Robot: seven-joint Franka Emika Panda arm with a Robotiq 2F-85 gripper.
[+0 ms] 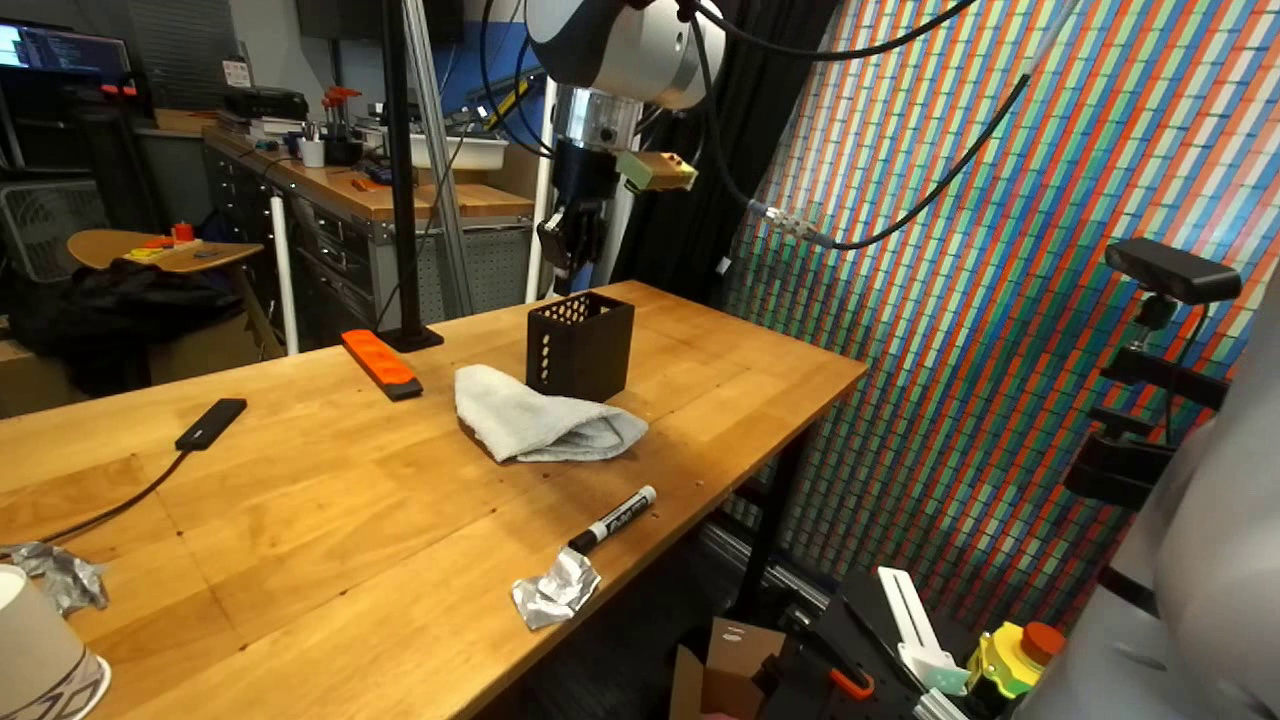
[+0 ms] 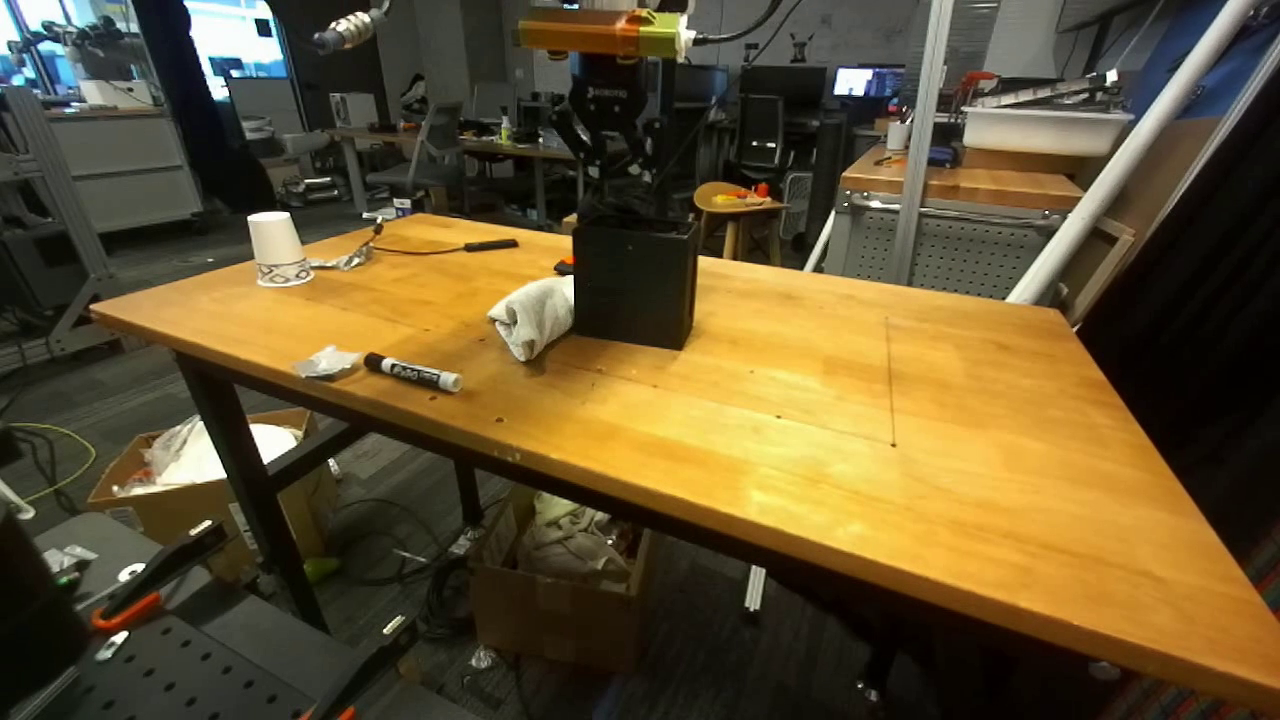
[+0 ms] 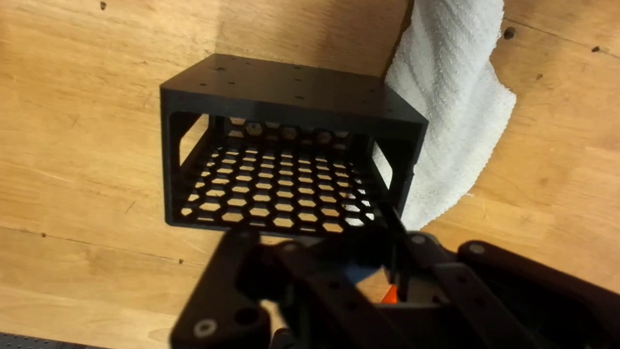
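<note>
A black box (image 1: 582, 348) with an open top and honeycomb holes stands on the wooden table. Its empty inside shows in the wrist view. Against its side lies a crumpled light grey cloth (image 1: 540, 420), resting on the table. Just above the box's rim hangs my gripper (image 1: 564, 283), pointing down. In exterior view 2, the gripper (image 2: 618, 198) has its two sides apart, part way open. Nothing is visibly held; its fingers are dark and blurred in the wrist view.
A black-and-white marker (image 1: 614, 520) and crumpled foil (image 1: 555, 589) lie by the table edge. An orange-and-black object (image 1: 381, 364) is near a black post (image 1: 408, 180). A paper cup (image 2: 278, 250) stands at the far end. The table (image 2: 936, 444) is otherwise clear beyond the box.
</note>
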